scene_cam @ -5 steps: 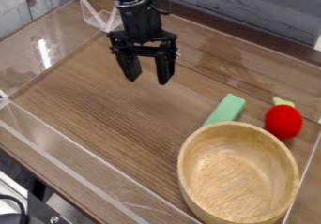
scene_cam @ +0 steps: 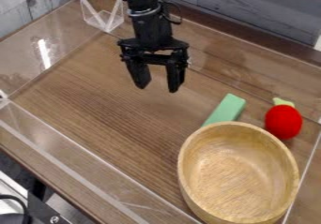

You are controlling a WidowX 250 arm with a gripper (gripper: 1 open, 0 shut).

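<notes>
My black gripper (scene_cam: 158, 70) hangs from the dark arm in the upper middle, over bare wooden table. Its two fingers are spread apart, with nothing visible between them. A large pale yellow bowl (scene_cam: 239, 176) fills the lower right. Behind it lie a light green block (scene_cam: 223, 112) and a red round object (scene_cam: 283, 122) with a pale green tip.
The wooden table (scene_cam: 100, 125) is clear on the left and in the middle. A clear plastic item (scene_cam: 103, 12) stands at the back left, beside the arm. A dark cable shows at the bottom left corner.
My gripper has shifted slightly to the right. The bowl, block and red object have not moved.
</notes>
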